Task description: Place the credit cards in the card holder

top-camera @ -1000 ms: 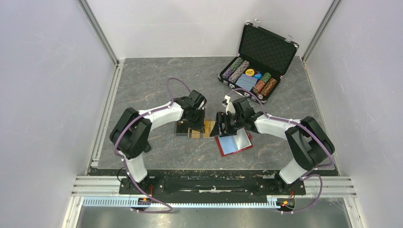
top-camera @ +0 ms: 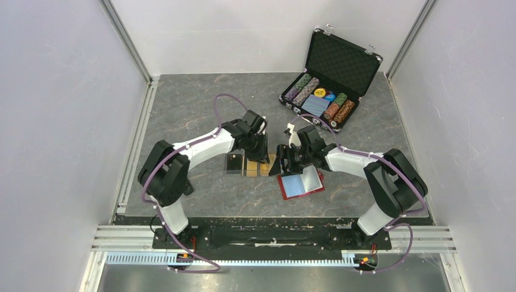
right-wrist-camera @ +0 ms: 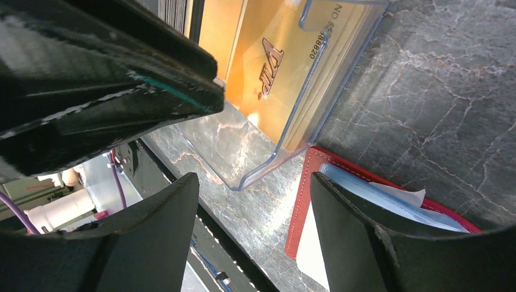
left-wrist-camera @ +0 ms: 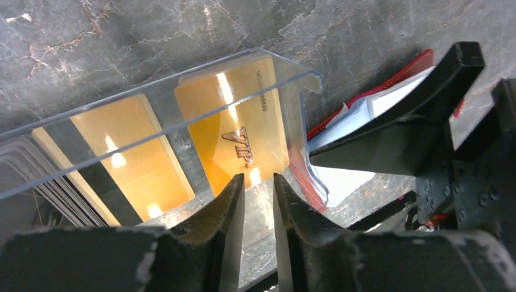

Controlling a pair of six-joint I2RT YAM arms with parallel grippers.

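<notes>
A clear tray (top-camera: 234, 162) holds gold cards in compartments, with dark ones at its left; gold cards (right-wrist-camera: 274, 55) also fill the right wrist view's upper middle. The red card holder (top-camera: 290, 193) lies open just right of the tray, with pale blue and white inserts (right-wrist-camera: 389, 201). My left gripper is above the tray, its fingertips close together with a narrow gap, no card seen between them. My right gripper is at the tray's right end by the holder, fingers apart, nothing held.
An open poker-chip case (top-camera: 316, 103) stands at the back right. The marble table (top-camera: 195, 103) is clear at the back left and in front of the tray. The two arms' grippers are close together over the middle.
My left gripper has shifted slightly right over the tray, uncovering more of the gold cards. The holder has shifted very slightly right; my right arm is nearly still.
</notes>
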